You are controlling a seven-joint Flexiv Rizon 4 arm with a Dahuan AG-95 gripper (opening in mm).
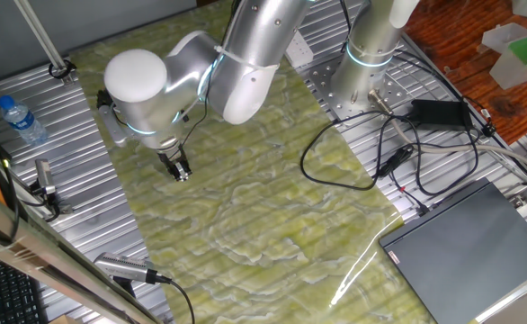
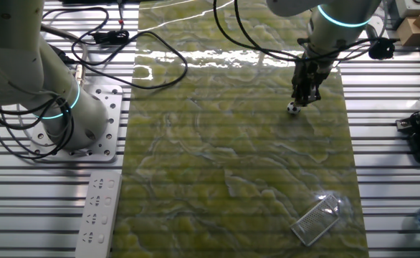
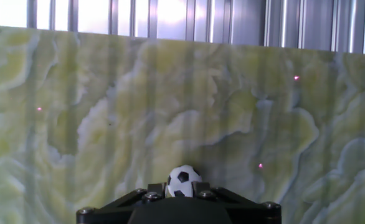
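Note:
A small black-and-white soccer ball (image 3: 184, 176) sits between the fingertips of my gripper at the bottom of the wrist view. The fingers are closed in against its sides, so the gripper is shut on it. Exterior view 2 shows the ball (image 2: 293, 108) at the lower tip of the gripper (image 2: 305, 99), over the green marbled mat; the height of the gap below it is hard to judge. From exterior view 1 my gripper (image 1: 181, 171) points down near the mat's left edge, with the ball scarcely distinguishable there.
A grater (image 2: 316, 221) lies on the mat (image 2: 217, 158). Loops of black cable (image 1: 340, 187) and a laptop (image 1: 470, 256) occupy one side. A power strip (image 2: 97, 215) stands along the opposite edge. Mid-mat is clear.

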